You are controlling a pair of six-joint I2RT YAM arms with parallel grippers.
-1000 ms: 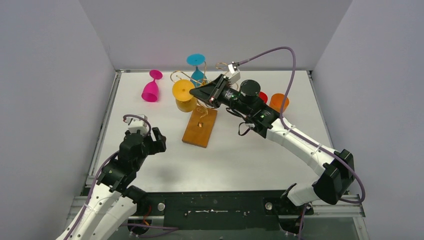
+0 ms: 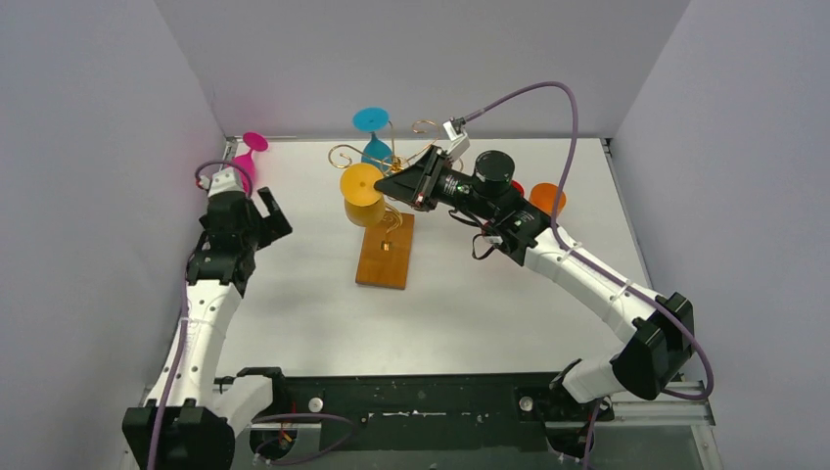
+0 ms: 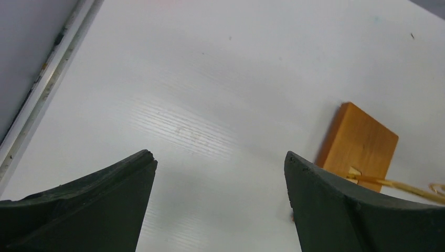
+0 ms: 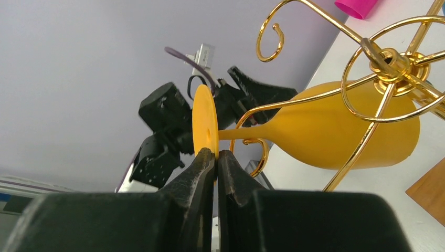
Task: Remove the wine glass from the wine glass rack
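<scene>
The yellow wine glass (image 2: 361, 203) (image 4: 341, 134) is on the gold rack (image 2: 347, 153) (image 4: 399, 72), lying along a wire arm, stem in a hook. My right gripper (image 2: 387, 186) is shut on the rim of the glass's disc foot. A blue glass (image 2: 375, 147) is also on the rack. The rack's wooden base (image 2: 384, 259) (image 3: 362, 136) stands on the white table. My left gripper (image 2: 269, 220) is open at the table's left side, nothing between its fingers, in front of a pink glass (image 2: 245, 168).
An orange cup (image 2: 547, 200) and a red cup (image 2: 516, 189), partly behind my right arm, stand at the right. The table (image 2: 460, 323) is clear across its front. Walls border both sides.
My left arm has moved up and left from the front of the table. The rack and pink glass have shifted slightly, the pink one leftward. My right gripper has hardly moved with the yellow glass.
</scene>
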